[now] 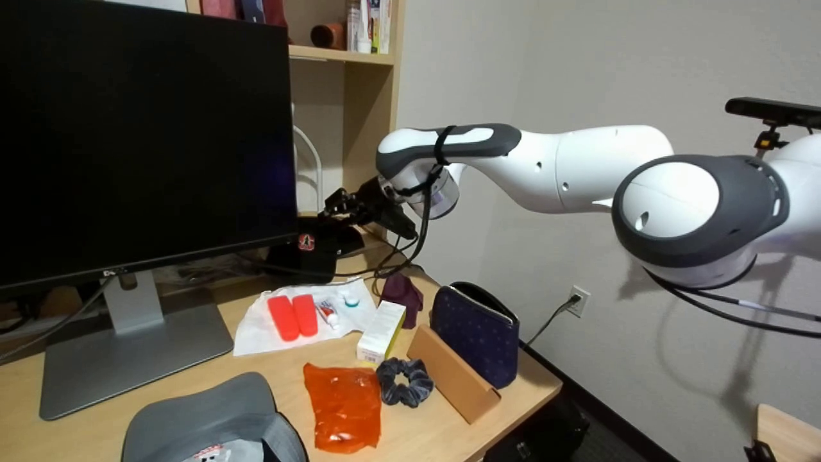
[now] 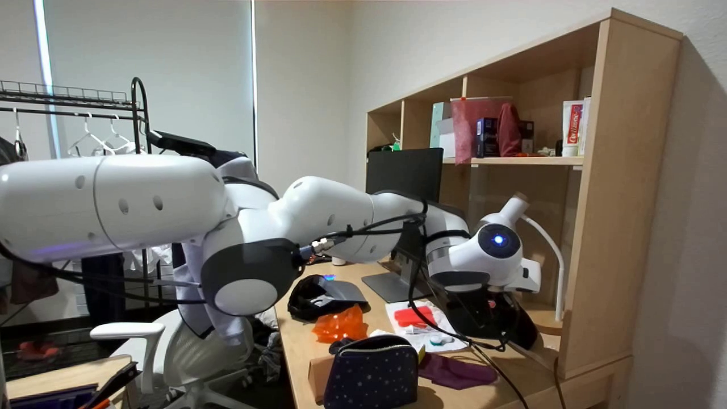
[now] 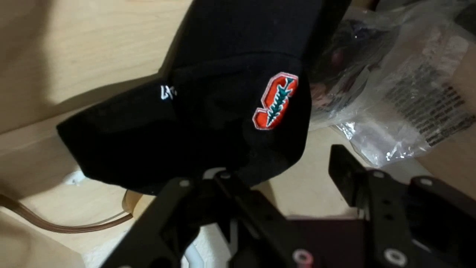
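A black cap (image 1: 313,248) with a red patch lies in the back corner of the desk, partly behind the monitor. The wrist view shows this cap (image 3: 214,111) up close, its tree logo facing the camera and its brim toward the top. My gripper (image 1: 332,206) hangs just above the cap. In the wrist view the gripper has its fingers spread apart. The cap's edge appears beyond the gap, and nothing is seen gripped between them. In exterior view 2 the fingers are hidden behind the wrist, above the cap (image 2: 470,321).
The monitor (image 1: 146,146) stands close left of the gripper, with the shelf (image 1: 369,115) behind. Clear plastic packaging (image 3: 401,98) lies beside the cap. A dark cable (image 1: 421,239) hangs from the wrist. Farther forward lie a white cloth (image 1: 258,327) and a navy pouch (image 1: 477,335).
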